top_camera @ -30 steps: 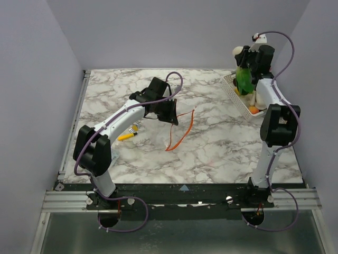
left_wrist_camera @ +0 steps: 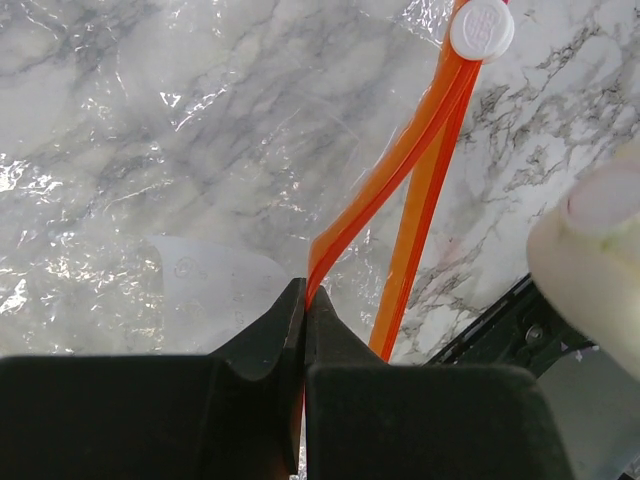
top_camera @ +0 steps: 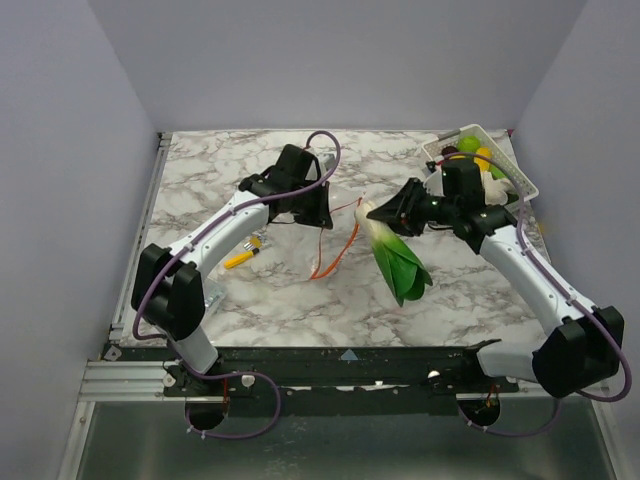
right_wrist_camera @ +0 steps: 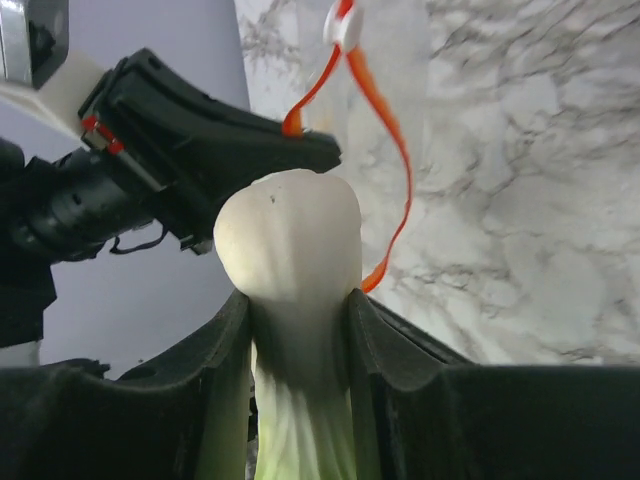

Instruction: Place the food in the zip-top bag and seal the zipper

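Note:
A clear zip top bag (left_wrist_camera: 230, 130) with an orange zipper (top_camera: 347, 248) hangs with its mouth spread apart. My left gripper (top_camera: 326, 226) is shut on one orange edge of it, which runs in between the fingertips in the left wrist view. The white slider (left_wrist_camera: 482, 28) sits farther along the zipper. My right gripper (top_camera: 374, 213) is shut on the white stalk of a green leafy vegetable (top_camera: 401, 270). That vegetable slants, its stalk end pointing toward the bag's right side and its leaves toward the front. In the left wrist view the stalk end is outside the bag, right of the zipper.
A white basket (top_camera: 533, 183) at the back right contains several other foods, partly hidden by my right arm. Left of the bag lies a yellow-handled item (top_camera: 238, 260). Bare marble tabletop (top_camera: 455, 310) extends at the front right.
My right gripper has come from above the basket leftward and toward the front, bringing the leafy vegetable close to the bag's mouth. The left gripper and bag have shifted slightly.

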